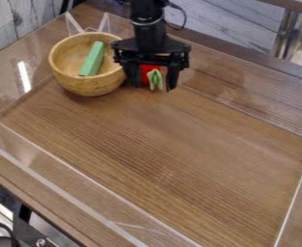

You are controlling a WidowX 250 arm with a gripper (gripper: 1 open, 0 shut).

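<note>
My gripper [150, 73], a black arm, is over a red strawberry-like object with green leaves [154, 79], just right of a round wooden bowl [82, 82]. Its body and fingers partly cover the red object, so whether it grips it is unclear. A long light-green object [92, 59] lies in the bowl.
The wooden table [166, 164] is clear across the front and right. A pale wall or panel stands at the top left, and a pale ledge runs along the top right.
</note>
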